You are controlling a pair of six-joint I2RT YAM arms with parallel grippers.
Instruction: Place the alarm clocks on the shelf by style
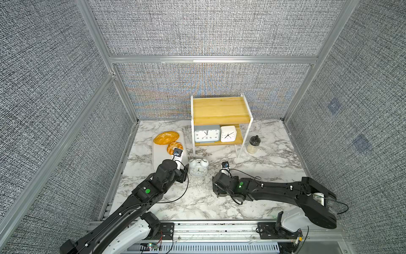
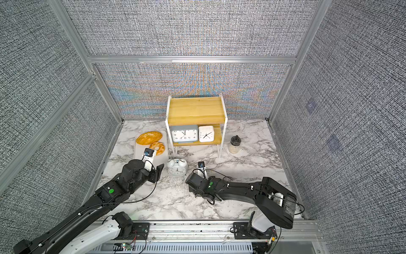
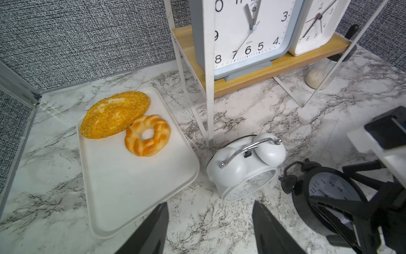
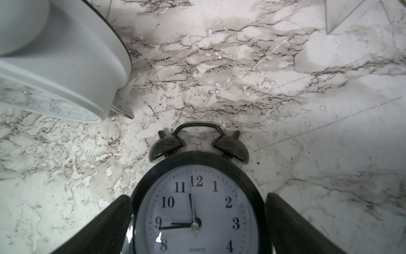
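In the right wrist view a black twin-bell alarm clock lies face up on the table. My right gripper is open, one finger on each side of its round case; whether they touch it is hard to tell. A white twin-bell clock stands in front of the shelf. Beside it, to the left, my left gripper is open and empty. On the lower shelf board sit a grey-blue rectangular clock and a small white square clock. The upper board is bare.
A white tray with an oval bread and a ring bread lies left of the shelf. Right of the shelf stands a dark-lidded jar. Free marble lies at the table's front.
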